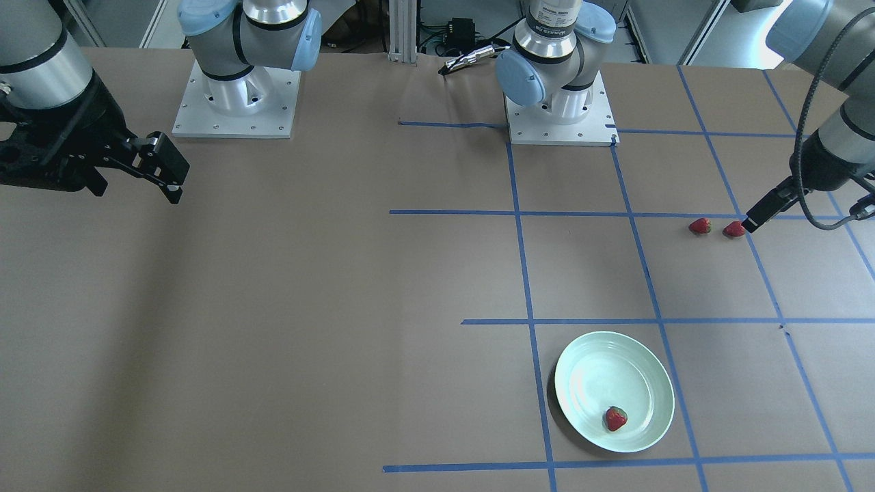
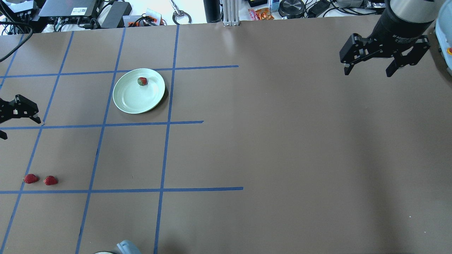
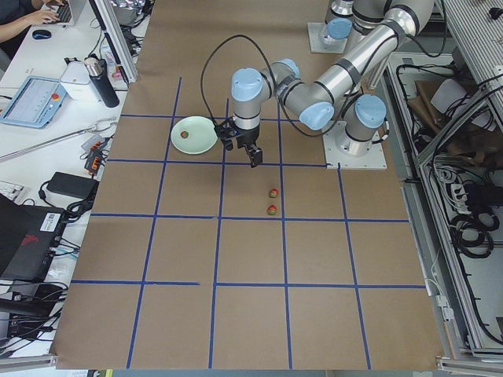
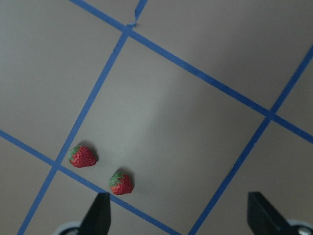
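Observation:
A pale plate (image 1: 607, 377) holds one strawberry (image 1: 615, 419). Two loose strawberries (image 4: 82, 156) lie on the taped grid, both below and left of centre in the wrist view. My gripper is at the right of the front view and the left edge of the top view (image 2: 19, 110), raised above the table near them. In the wrist view its two dark fingertips (image 4: 261, 213) sit wide apart at the bottom corners, nothing visible between them but table.
Other arms stand at the table's edges, one with a black gripper (image 1: 135, 168) at the front view's left. The middle and right of the table in the top view (image 2: 288, 139) are bare.

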